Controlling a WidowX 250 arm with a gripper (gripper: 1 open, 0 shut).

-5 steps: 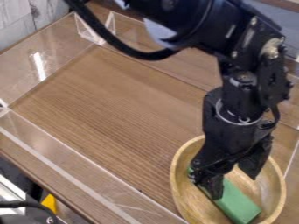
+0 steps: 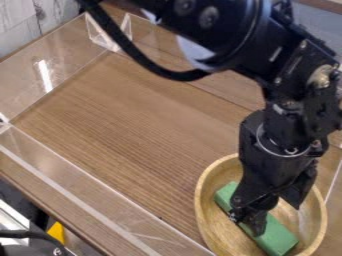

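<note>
A wooden bowl [image 2: 209, 206] sits at the lower right of the wooden surface, holding a green rectangular block [image 2: 271, 235]. My black gripper [image 2: 247, 215] reaches down into the bowl over the block's middle, its fingers apart. The part of the block under the gripper is hidden, and I cannot tell whether the fingers touch it.
The wooden floor [image 2: 107, 120] left of the bowl is clear, bordered by clear plastic walls along the left and near edges. A small clear piece stands at the back left. A small yellow object [image 2: 56, 230] lies outside at the lower left.
The gripper has shifted and turned slightly over the bowl. More of the green block's left side now shows.
</note>
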